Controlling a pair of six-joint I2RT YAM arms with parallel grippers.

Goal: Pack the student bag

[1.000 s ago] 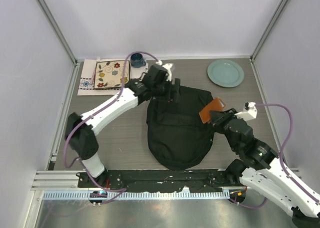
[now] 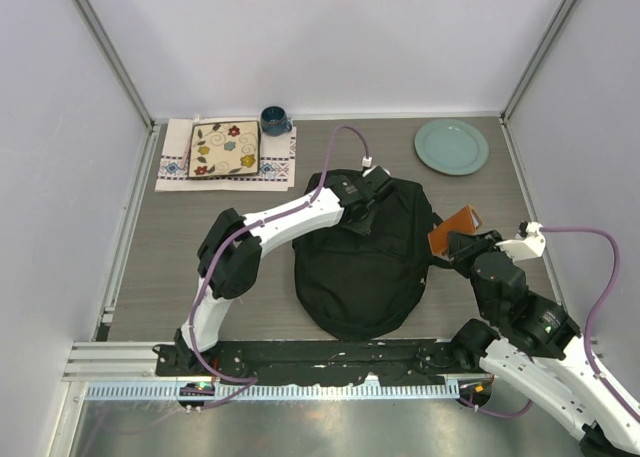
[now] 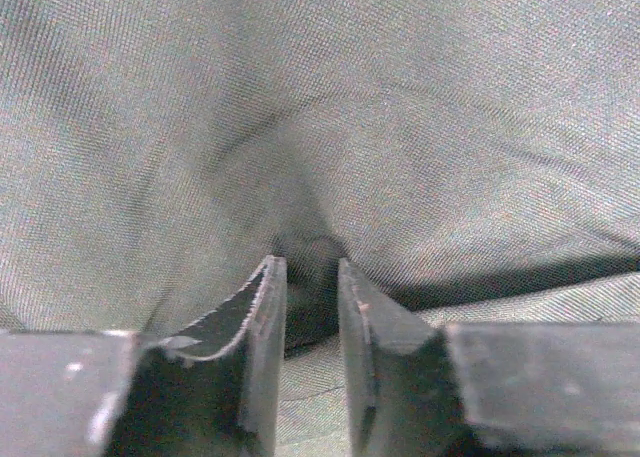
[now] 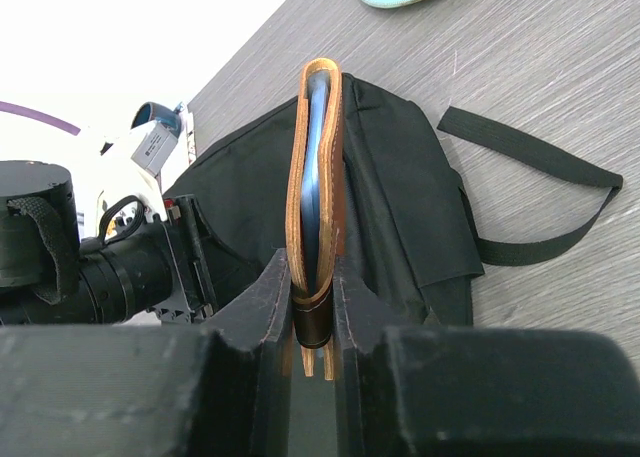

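Observation:
A black bag [image 2: 358,282] lies flat in the middle of the table. My left gripper is down on it; the left wrist view is filled with dark cloth, and the fingertips sit close together at a fold, too close to the cloth to tell what is between them. My right gripper holds an orange-brown book-like item [image 2: 455,227] with a blue inside, upright between its fingers, over the bag's right edge, where a black strap [image 4: 530,147] lies on the table.
A teal plate [image 2: 451,147] is at the back right. A patterned board [image 2: 224,149] on a cloth and a dark blue mug [image 2: 275,120] stand at the back left. The table is bare left of the bag.
My left gripper has moved right and down onto the bag's upper part. The right gripper moved slightly right with the orange item.

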